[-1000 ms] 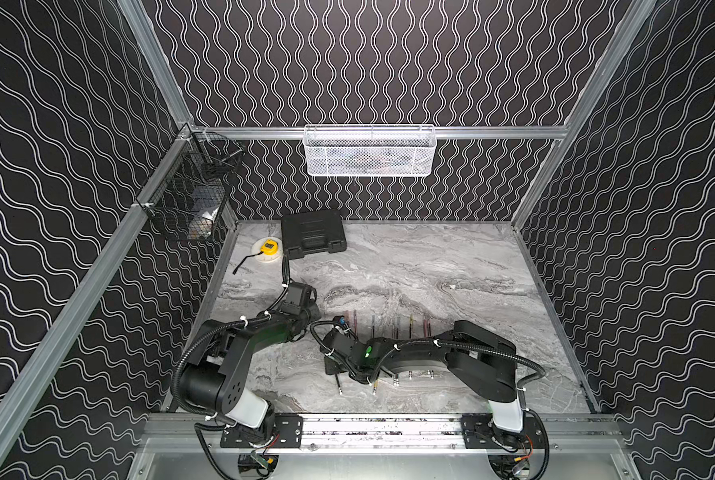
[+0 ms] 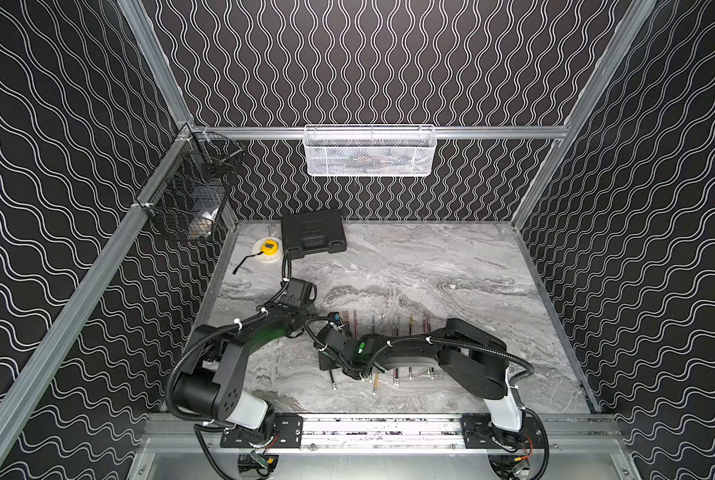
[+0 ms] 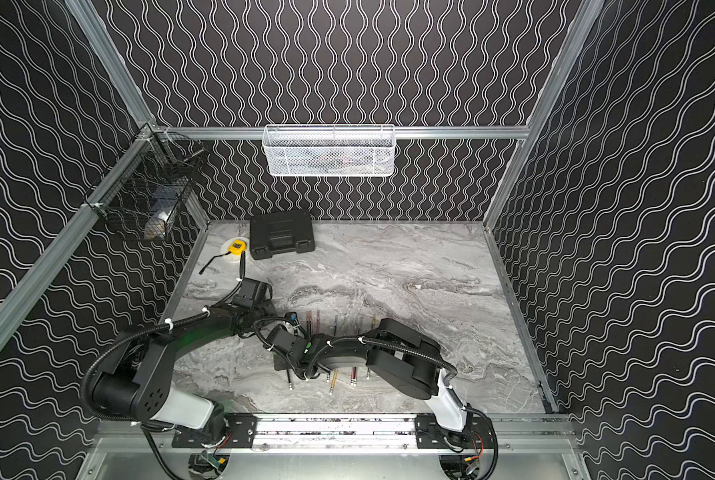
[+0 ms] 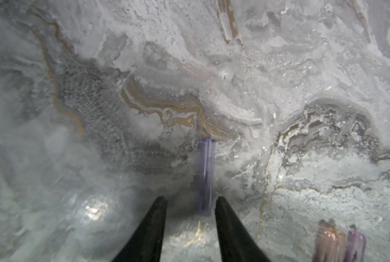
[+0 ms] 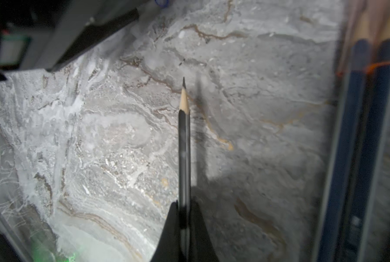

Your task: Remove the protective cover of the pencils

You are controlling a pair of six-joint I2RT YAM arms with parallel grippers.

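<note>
A clear purple cover point(image 4: 207, 174) lies apart from any pencil in the left wrist view, reaching from just beyond my left fingertips. My left gripper is open, its fingers spread to either side of the cover's near end. In the right wrist view, my right gripper is shut on a dark grey pencil point(image 5: 184, 152) whose sharpened tip is bare. To its right, two blue pencils point(image 5: 344, 144) lie side by side with orange-edged clear covers point(image 5: 354, 61) over their tips.
A black case point(image 2: 314, 233) and a yellow tape measure point(image 2: 269, 246) stand at the back left. Orange point(image 4: 330, 244) and purple point(image 4: 355, 246) covers sit at the lower right of the left wrist view. The table's right side is clear.
The right arm has shifted left with its pencil; the blue pencils stand farther right in view.
</note>
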